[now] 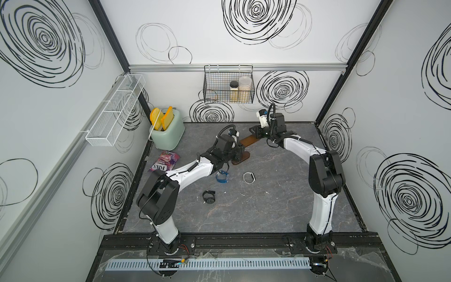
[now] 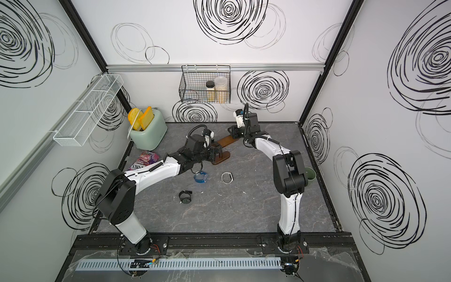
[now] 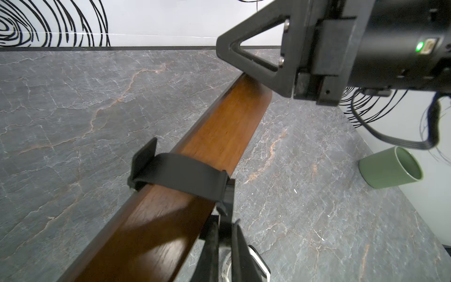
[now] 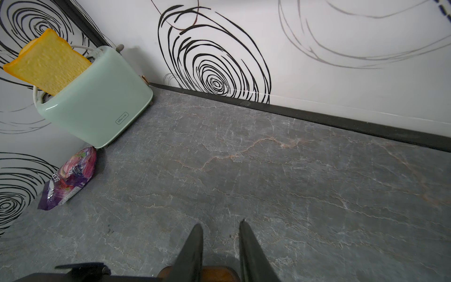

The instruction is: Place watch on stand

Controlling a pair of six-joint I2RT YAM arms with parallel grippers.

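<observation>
In the left wrist view a wooden stand bar [image 3: 225, 127] runs diagonally with a black watch strap [image 3: 178, 171] looped over it. My left gripper is shut beside the bar at the strap's lower side, on the watch. My right gripper is shut at the far end of the bar, above the table; what is between its fingers is hard to see. In the top views the stand's oval base [image 1: 242, 158] sits mid-table. A blue watch [image 1: 221, 176], a silver watch [image 1: 249, 177] and a black watch [image 1: 209, 197] lie in front.
A mint toaster [image 1: 171, 134] with yellow slices and a purple bag [image 1: 164, 160] stand at the left. A green cup [image 3: 385, 169] is at the right edge. Wire baskets hang on the back and left walls. The table's front middle is mostly clear.
</observation>
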